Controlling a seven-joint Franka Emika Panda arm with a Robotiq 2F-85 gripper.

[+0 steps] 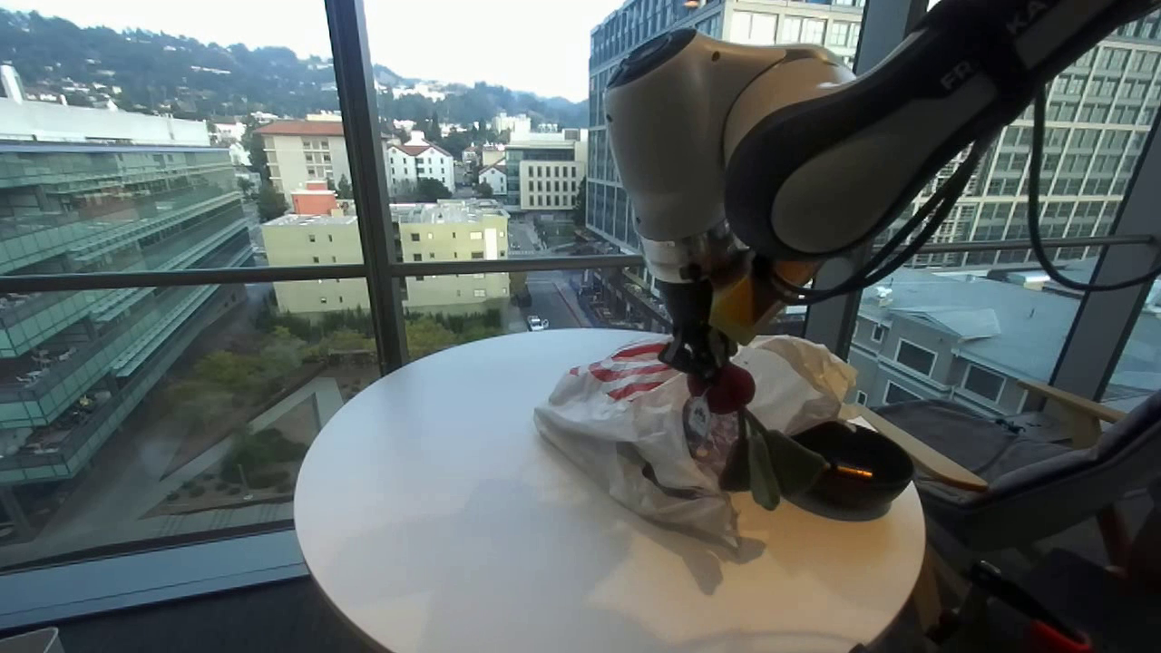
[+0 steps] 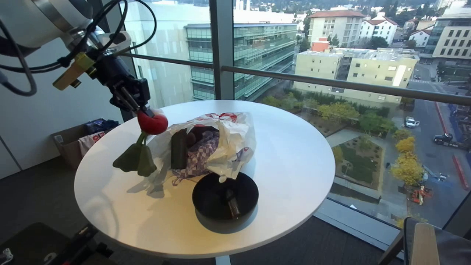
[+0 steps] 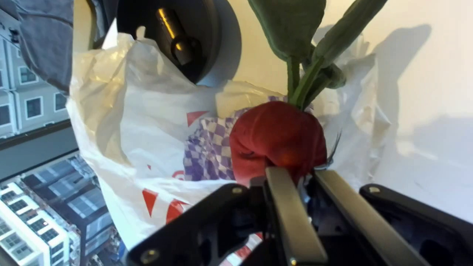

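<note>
A red plush beet-like vegetable (image 2: 152,122) with green leaves hangs from my gripper (image 2: 149,111), which is shut on its red body. In the wrist view the plush (image 3: 279,137) sits at the tips of the metal fingers (image 3: 292,212), its leaves pointing away. It is held above the table near the mouth of a white plastic bag (image 2: 236,141) with red print. Inside the bag show a purple checkered cloth (image 2: 201,154) and a dark block-like item (image 2: 179,149). A black bowl (image 2: 212,221) stands beside the bag, with a dark cylindrical item (image 2: 232,204) in it.
The round white table (image 1: 435,544) has open room on its left side in exterior view 1. Windows stand close behind it. A chair (image 1: 1034,468) is beyond the bowl at the right.
</note>
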